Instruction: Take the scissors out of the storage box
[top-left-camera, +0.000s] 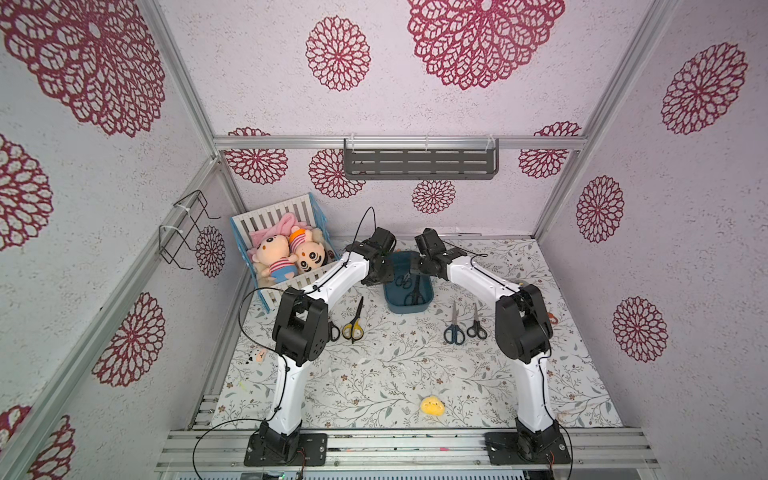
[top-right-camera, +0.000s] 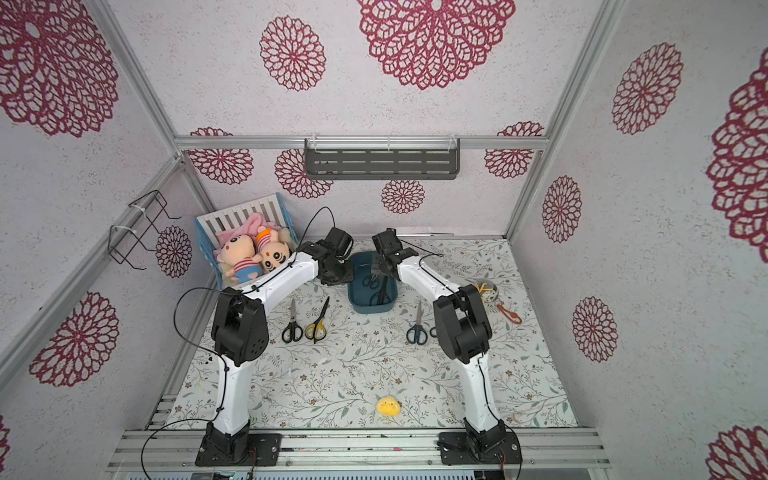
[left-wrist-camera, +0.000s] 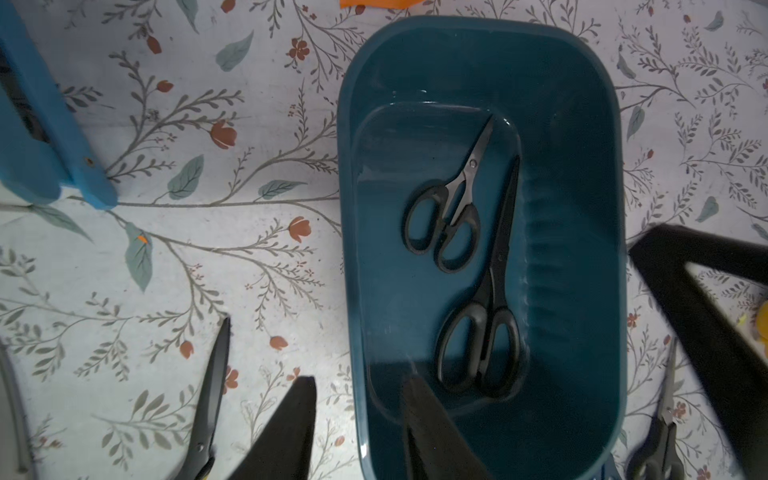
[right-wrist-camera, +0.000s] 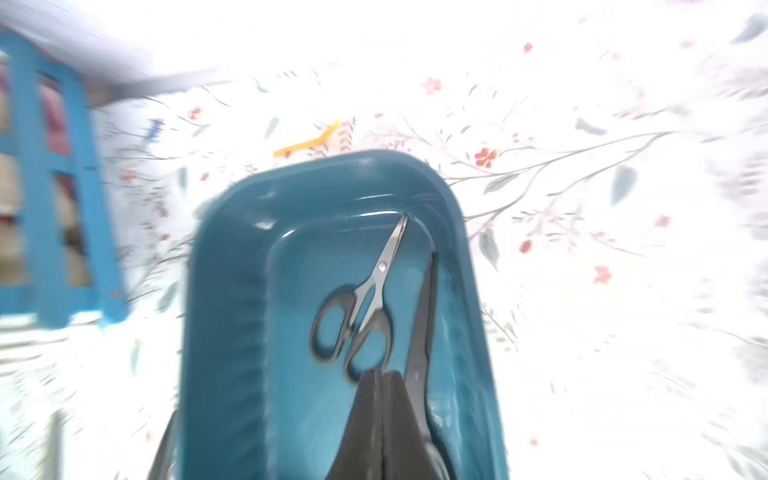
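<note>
Inside the dark blue box lie two scissors, apart from each other. The small black-handled scissors rest flat on its floor, silver blades toward the far end. Along the right side lie the longer all-black scissors. My right gripper is shut with nothing between its fingers; in the right wrist view it appears just below the small scissors' handles, which sit outside the fingers. My left gripper is open and empty, seen across the box's left rim in the left wrist view.
On the cloth left of the box lie yellow-and-black scissors; to its front right lie teal-handled scissors and another pair. A crib with dolls stands at the left. Beside a yellow toy, the front cloth is clear.
</note>
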